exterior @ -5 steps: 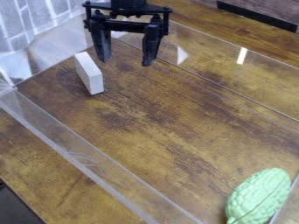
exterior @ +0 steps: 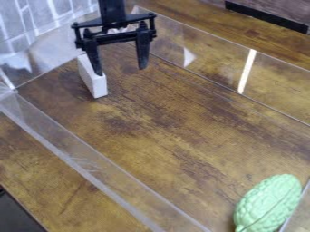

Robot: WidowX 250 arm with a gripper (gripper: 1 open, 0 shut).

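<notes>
A black gripper (exterior: 119,62) hangs in the upper left of the camera view, its two fingers spread wide with nothing seen between them. A white block (exterior: 93,80) lies just behind and below its left finger; whether they touch is hard to tell. A pale green, bumpy oval object (exterior: 266,204) rests in the lower right corner, well away from the gripper.
Clear plastic walls (exterior: 91,163) border the wooden work surface (exterior: 182,136), whose middle is empty. A white curtain-like cloth (exterior: 27,27) is at the upper left, and a dark edge (exterior: 18,217) shows at the lower left.
The gripper has moved left, its left finger now over the top part of the white block. The block and green object look unmoved.
</notes>
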